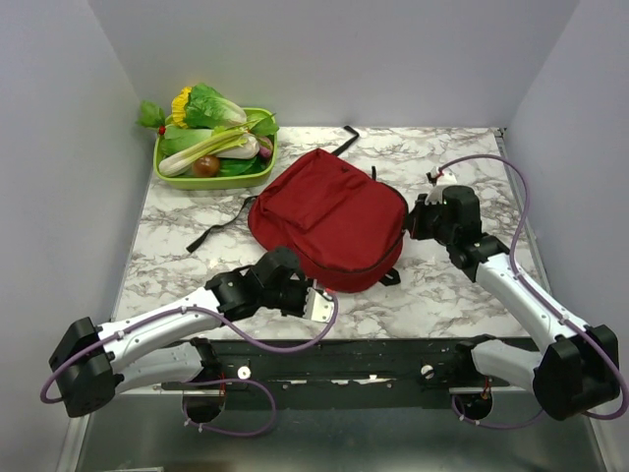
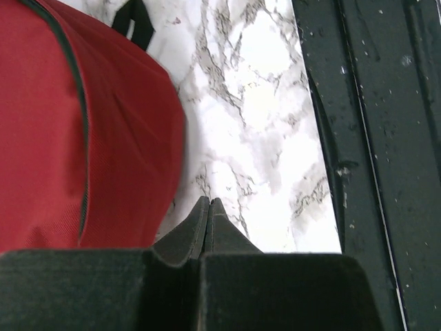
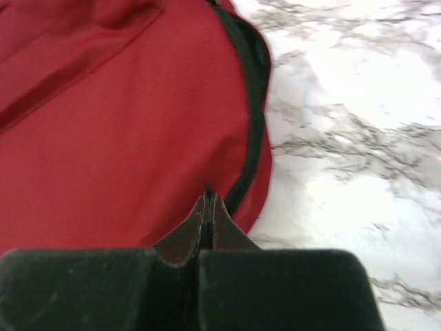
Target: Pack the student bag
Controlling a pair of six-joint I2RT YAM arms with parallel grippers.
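Observation:
The red bag (image 1: pixel 329 211) lies flat on the marble-patterned table, its black zipper (image 3: pixel 251 110) running along the right edge in the right wrist view. At the bag's right end, my right gripper (image 1: pixel 407 232) is shut over the zipper edge. A small dark tip shows just above its fingertips (image 3: pixel 215 210); what it is cannot be told. My left gripper (image 1: pixel 313 283) is shut by the bag's front side. In the left wrist view, nothing shows between its fingertips, which are beside the red fabric over the tabletop. The bag's inside is hidden.
A green basket (image 1: pixel 218 182) full of vegetables stands at the back left. Black straps (image 1: pixel 216 231) stick out from the bag onto the table. Bare marble (image 1: pixel 462 295) lies to the right, and a dark ledge (image 1: pixel 314 359) borders the front.

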